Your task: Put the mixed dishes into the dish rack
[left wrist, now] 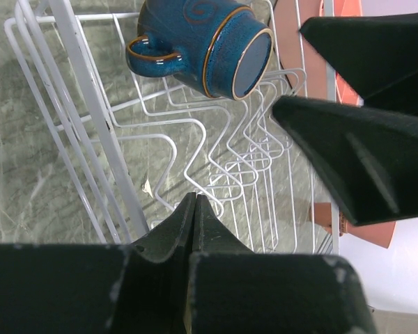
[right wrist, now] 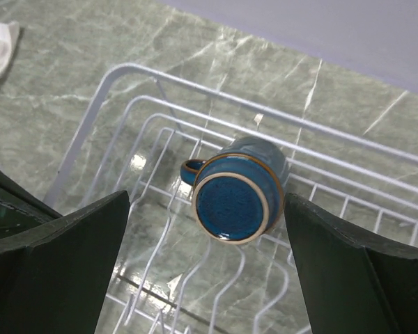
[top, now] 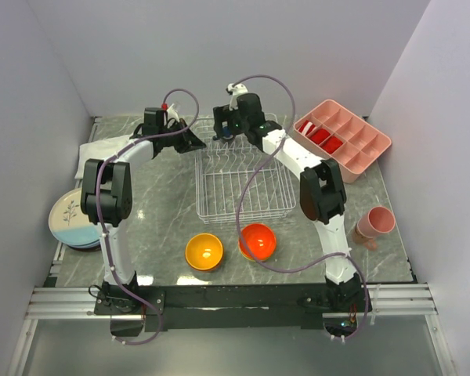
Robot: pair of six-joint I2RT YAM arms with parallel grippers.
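Note:
A blue mug lies on its side in the back part of the white dish rack, handle to the left in the right wrist view. My right gripper is open above it, fingers either side, apparently not gripping it; in the left wrist view its dark fingers show beside the mug. My left gripper is shut at the rack's left rear edge, nothing visible between its fingers. A yellow bowl, an orange bowl and stacked plates are on the table.
A pink divided container with red items stands back right, a pink cup at right. A white cloth lies back left. The table between plates and rack is clear.

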